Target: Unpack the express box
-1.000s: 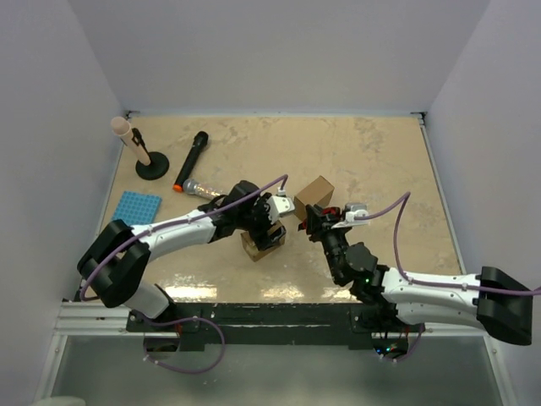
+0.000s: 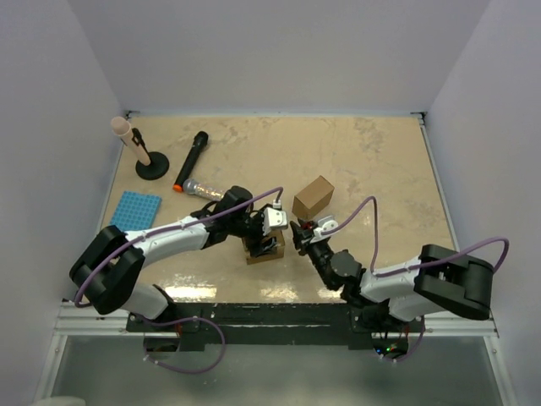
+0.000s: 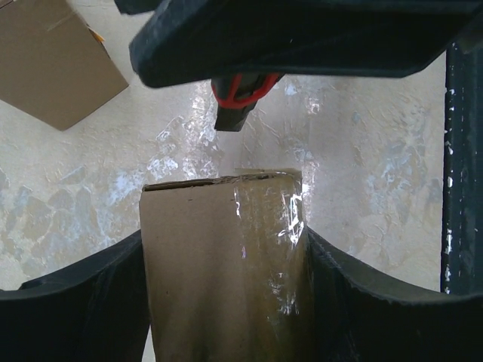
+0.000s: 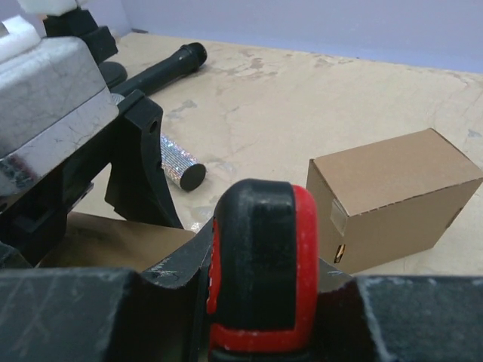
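Note:
A cardboard express box (image 3: pixel 219 264) with shiny tape is between the fingers of my left gripper (image 2: pixel 264 241), standing on the table near the middle front; in the left wrist view the fingers flank it, though their grip is unclear. My right gripper (image 2: pixel 306 233) is shut on a red-and-black tool (image 4: pixel 256 264), probably a cutter, held just right of that box. A second closed cardboard box (image 4: pixel 392 204) sits behind, to the right.
A black microphone (image 2: pixel 193 161), a glittery cylinder (image 2: pixel 203 189), a stand with a pale column (image 2: pixel 152 167) and a blue mat (image 2: pixel 135 211) lie on the left. The table's right and back are otherwise clear.
My right gripper with the tool has moved left toward the taped box. The left gripper and its box have shifted slightly, turning a little.

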